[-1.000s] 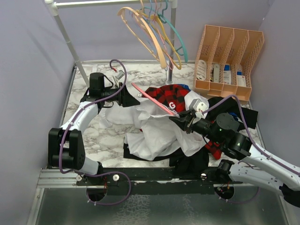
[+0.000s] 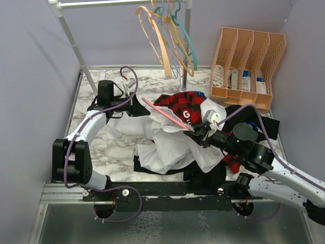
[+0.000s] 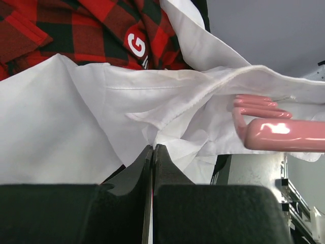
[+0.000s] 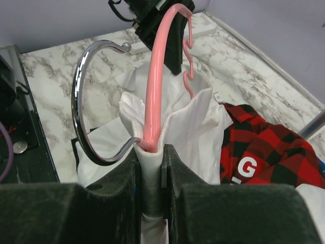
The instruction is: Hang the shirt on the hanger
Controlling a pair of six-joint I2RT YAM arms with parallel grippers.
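A white shirt (image 2: 165,147) lies bunched across the middle of the table, partly lifted between both arms. The pink hanger (image 2: 165,113) slants over it; its metal hook (image 4: 76,101) shows in the right wrist view. My right gripper is shut on white cloth at the hanger's neck; how much of the hanger sits between the fingers is covered by the cloth. My left gripper is shut, and folds of the shirt run together at its fingertips, a thin pinch of cloth. One hanger arm (image 3: 284,134) appears to the right of that gripper, apart from it.
Behind lies a red-and-black checked garment (image 2: 183,105), with dark clothes (image 2: 205,175) beneath and right. Several hangers (image 2: 167,38) dangle from the white rack (image 2: 122,4) at the back. An orange divided bin (image 2: 249,61) stands back right. Bare marble (image 2: 114,157) shows at left.
The pink hanger's free end has come down slightly toward the front, and my right gripper has shifted a little down and toward the front. Hangers on the rack have swung. My left gripper has moved only slightly.
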